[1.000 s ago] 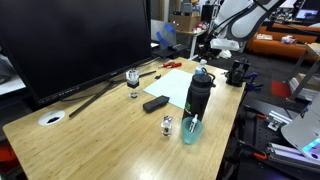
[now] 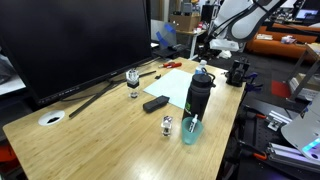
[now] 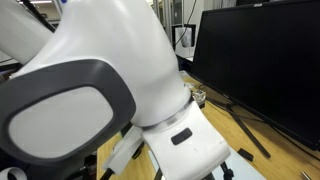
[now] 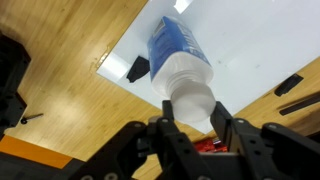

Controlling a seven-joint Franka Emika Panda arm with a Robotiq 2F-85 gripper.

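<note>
A bottle with a white cap and a blue label (image 4: 175, 45) fills the upper middle of the wrist view. My gripper is shut on it, the dark fingers on either side of the rounded white cap. Below the bottle in that view lies a white sheet (image 4: 270, 35) on the wooden table; whether the two touch is hard to judge. The white arm (image 3: 150, 70) covers much of exterior view 2 and hides the bottle and fingers there. In exterior view 1 I cannot make out the fingers clearly.
In exterior view 1, a large monitor (image 2: 90, 40) stands along the back. A black device (image 2: 155, 103), a small silver item (image 2: 166, 126) and a teal container (image 2: 191, 132) lie around the table's middle. The left of the wooden table (image 2: 80, 145) is clear.
</note>
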